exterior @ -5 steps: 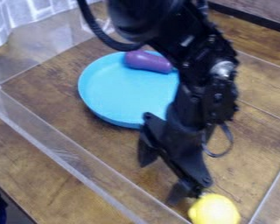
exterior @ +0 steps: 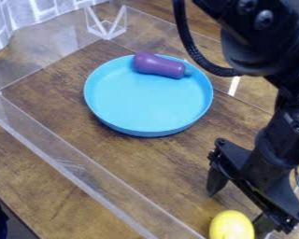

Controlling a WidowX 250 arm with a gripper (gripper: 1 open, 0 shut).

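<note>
The black gripper (exterior: pixel 246 191) is low at the right of the view, its fingers open just above the wooden surface. A yellow round object (exterior: pixel 231 226), like a lemon, lies at the bottom edge beside the lower finger, partly cut off by the frame. A light blue plate (exterior: pixel 146 101) sits upper centre, with a purple eggplant-like object (exterior: pixel 160 64) lying on its back part.
Clear plastic strips and edges (exterior: pixel 78 177) run along the left side. A small clear bracket (exterior: pixel 105 26) stands at the back left, near white cloth (exterior: pixel 8 19). Bare wood lies between plate and gripper.
The gripper and arm have moved to the right, uncovering more of the plate. The yellow object sits slightly further right and lower than a second ago.
</note>
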